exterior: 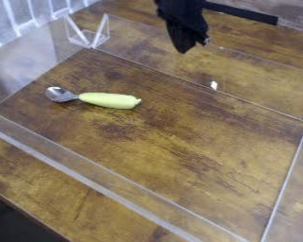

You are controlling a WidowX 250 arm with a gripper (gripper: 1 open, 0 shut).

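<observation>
A metal spoon (61, 95) lies on the wooden surface at the left, inside a clear acrylic enclosure. Its handle is thick and pale yellow-green. My black gripper (192, 40) hangs high at the top centre, over the back of the enclosure and well away from the spoon. It is dark and small, so whether its fingers are open or shut is unclear.
Low clear walls (141, 222) surround the wooden floor, whose middle and right are bare. A small white speck (214, 85) shows near the back wall. A white railing stands at the top left.
</observation>
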